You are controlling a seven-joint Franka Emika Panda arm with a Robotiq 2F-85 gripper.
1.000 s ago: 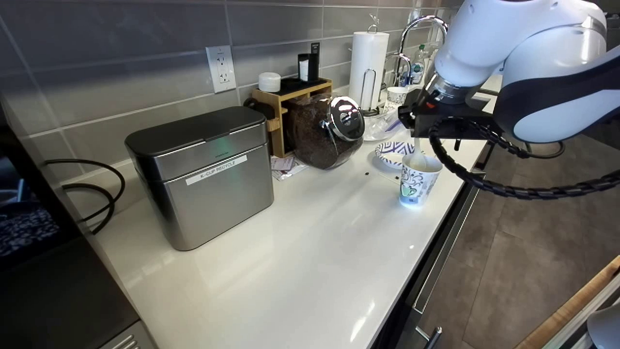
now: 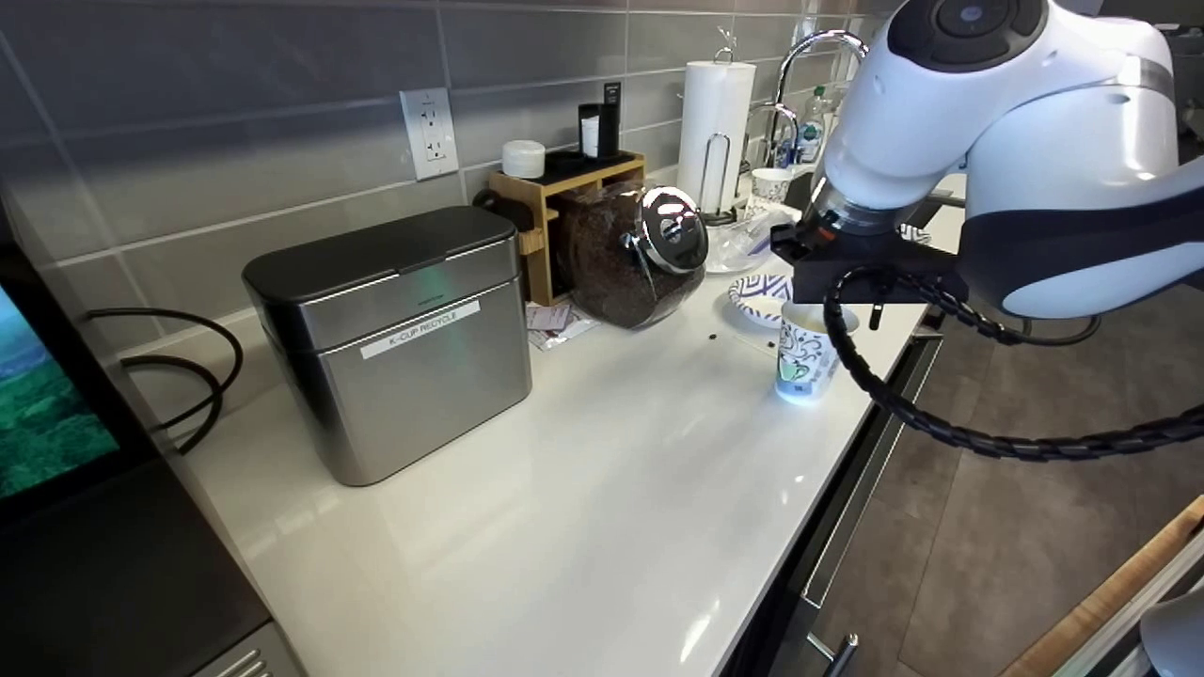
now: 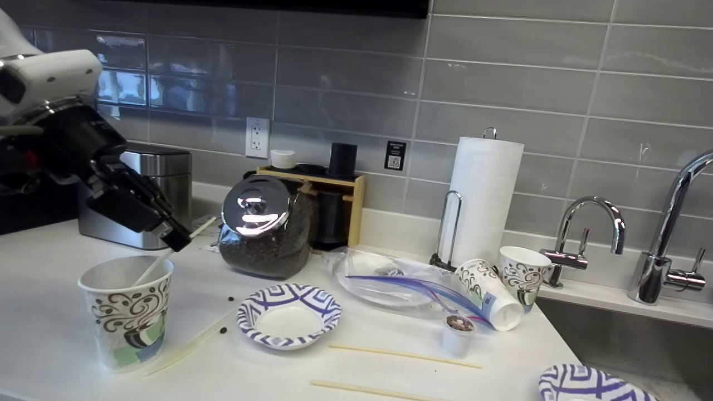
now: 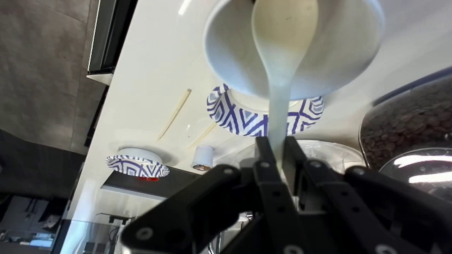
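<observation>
My gripper is shut on the handle of a pale plastic spoon (image 4: 280, 80), as the wrist view shows. The spoon's bowl end dips into an upright patterned paper cup (image 3: 127, 314) on the counter. In exterior view 2 the gripper (image 3: 179, 237) hangs just above and to the right of the cup's rim, with the spoon slanting down to the left. From exterior view 1 the arm's black wrist covers part of the rim of the cup (image 2: 804, 352), and the spoon is hidden there.
A patterned paper bowl (image 3: 288, 342), wooden sticks (image 3: 404, 355), a small pod (image 3: 458, 336) and a plastic bag (image 3: 374, 277) lie right of the cup. The bean jar (image 2: 632, 254) and steel bin (image 2: 440, 378) stand along the wall. Bare counter (image 2: 587, 508) spreads in front of the bin.
The gripper has come lower over the cup, and its wrist now covers part of the rim. The spoon, visible above the cup before, is hidden in exterior view 1. The cup has stayed put.
</observation>
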